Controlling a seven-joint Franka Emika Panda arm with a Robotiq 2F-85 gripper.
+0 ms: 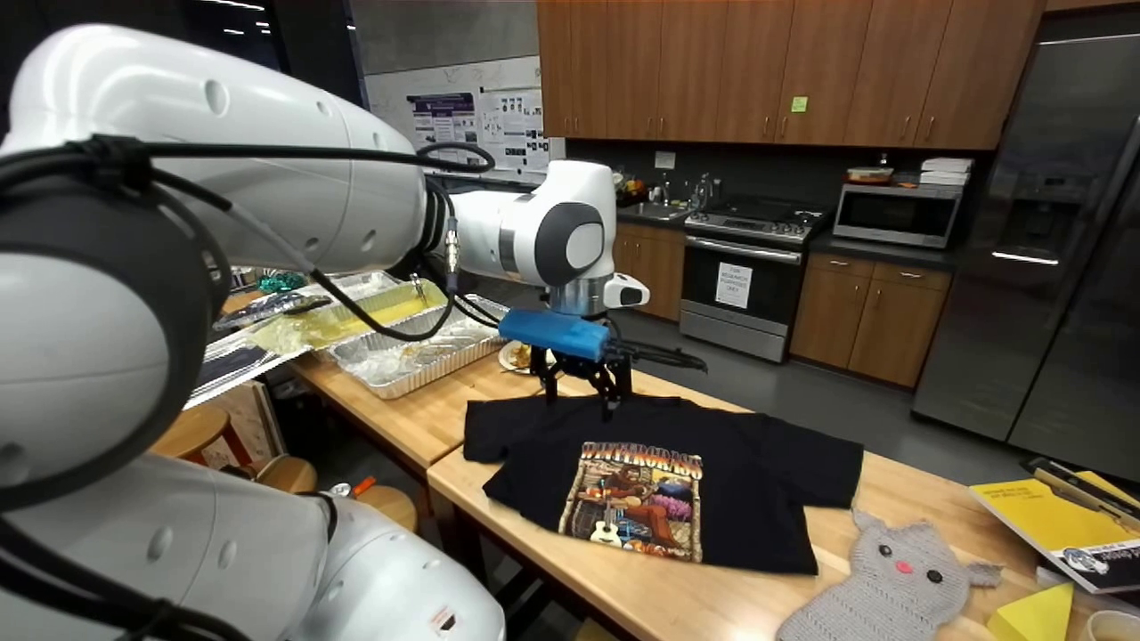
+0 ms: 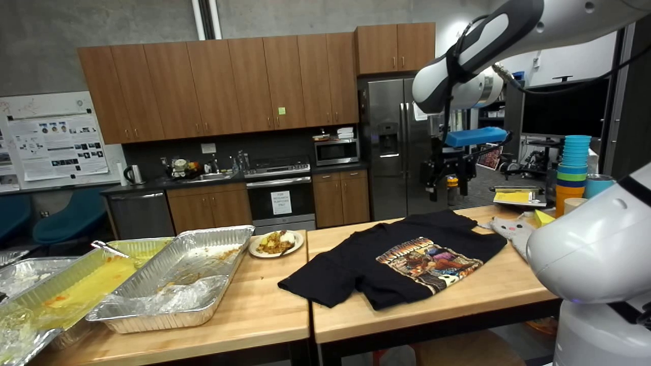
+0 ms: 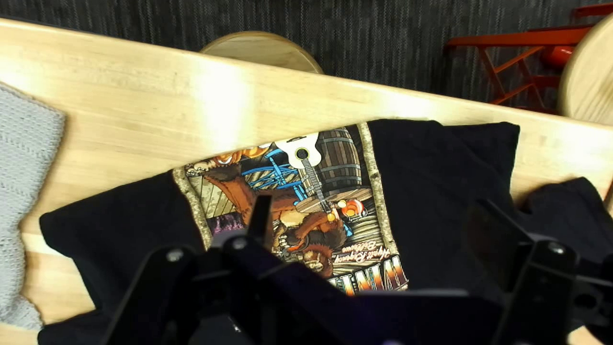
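Note:
A black T-shirt [image 1: 748, 470] with a colourful print [image 1: 636, 500] lies spread on the wooden table [image 1: 577, 577]. One sleeve looks bunched at the right in the wrist view, where the shirt [image 3: 437, 184] fills much of the frame. My gripper [image 1: 582, 401] hangs above the shirt, pointing down. Its fingers stand wide apart with nothing between them, as the wrist view of the gripper shows. In the second exterior view the gripper [image 2: 448, 190] is clear of the cloth [image 2: 348, 262]. The dark gripper body hides the shirt's lower part in the wrist view.
A grey knitted animal [image 1: 908, 582] lies beside the shirt, near a yellow book [image 1: 1053, 523]. Foil trays [image 2: 183, 274] and a plate of food [image 2: 276, 243] sit on the adjoining table. Stacked cups [image 2: 573, 171] stand at the far right. Bare wood runs along the shirt's edge.

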